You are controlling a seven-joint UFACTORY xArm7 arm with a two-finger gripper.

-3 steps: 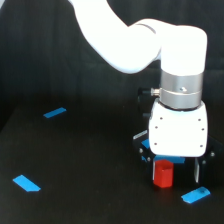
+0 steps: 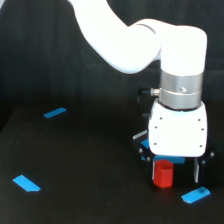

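Observation:
My white gripper [image 2: 176,172] reaches down at the right of the camera view, above a dark surface. Its dark fingers stand wide apart at the two sides of the hand and look open, though they are hard to make out against the background. A small red block [image 2: 163,174] shows just under the hand, nearer the left finger. Whether a finger touches it cannot be made out. Partly hidden by the hand is something blue [image 2: 172,159], visible just above the block.
Flat blue strips lie apart on the dark surface: a blue strip [image 2: 195,195] at the lower right, another blue strip [image 2: 26,184] at the lower left and a third blue strip [image 2: 55,112] farther back. The middle left is clear.
The gripper has not visibly moved either. The red block and the blue strips have not visibly moved.

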